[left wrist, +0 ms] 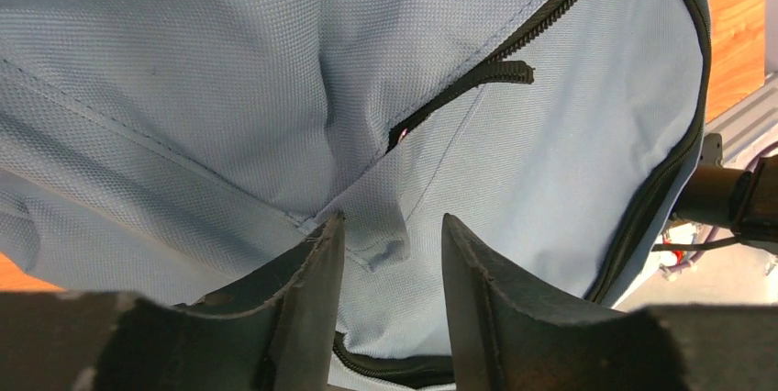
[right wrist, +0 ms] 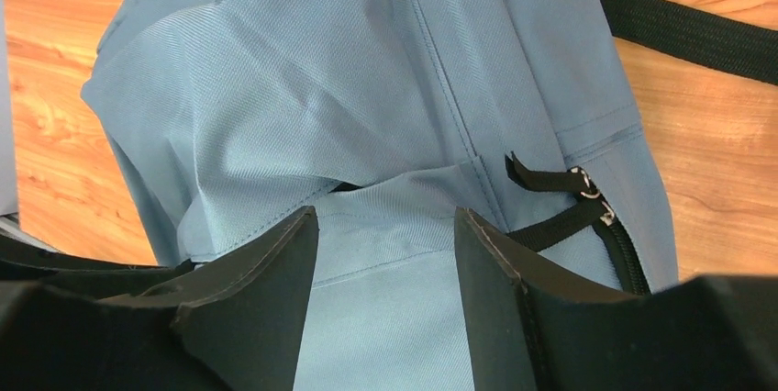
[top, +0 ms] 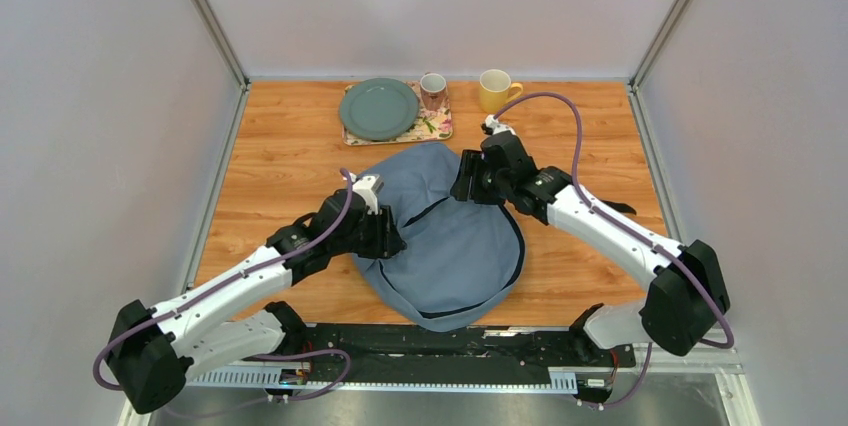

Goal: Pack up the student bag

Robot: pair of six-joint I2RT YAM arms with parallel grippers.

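Note:
A blue-grey fabric bag [top: 455,261] lies flat in the middle of the table. Its black zipper [left wrist: 541,24] runs slantwise across the cloth in the left wrist view, with a dark pull tab. Over the bag's left side hovers my left gripper, partly open, a raised fold of cloth [left wrist: 376,226] showing beyond and between its fingertips. Above the upper right of the bag is my right gripper, wide open and empty. A second pull tab with metal rings [right wrist: 587,189] shows near the bag's edge in the right wrist view.
Towards the back stand a green plate [top: 380,109] and a patterned cup [top: 433,91] on a floral tray [top: 440,128]. A yellow mug [top: 494,90] is to their right. A black strap [right wrist: 697,33] extends from the bag over the wood. Both table sides are mostly clear.

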